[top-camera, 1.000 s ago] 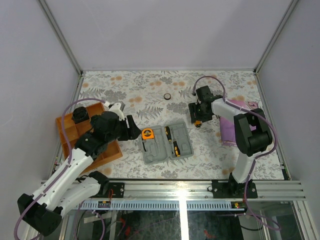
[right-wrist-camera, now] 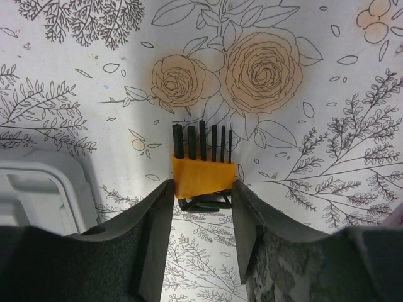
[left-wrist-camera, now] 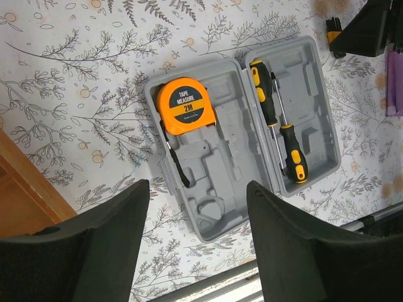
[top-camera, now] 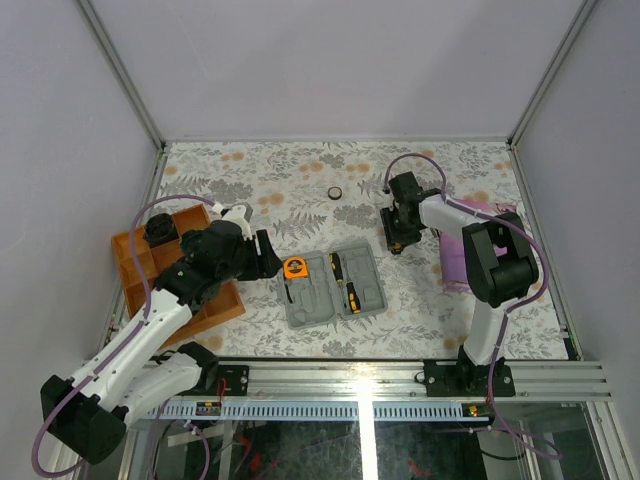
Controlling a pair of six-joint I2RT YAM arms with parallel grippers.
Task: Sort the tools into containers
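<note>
An orange-and-black hex key set (right-wrist-camera: 203,173) lies on the patterned table, my right gripper low over it with fingertips at its sides; whether they grip it is unclear. My left gripper stands open, empty, between the wooden box and the grey case. In that open case (top-camera: 312,318) lie an orange tape measure (left-wrist-camera: 186,106), two yellow-black screwdrivers (left-wrist-camera: 293,153) and a thin black tool (left-wrist-camera: 179,168).
A wooden compartment box (top-camera: 218,314) holding a black item sits at the left. A small tape roll (top-camera: 335,193) lies at the back middle. A purple container (top-camera: 454,262) is on the right, partly under the right arm.
My right gripper has shifted very slightly down around the hex key set. The left arm is nearly still.
</note>
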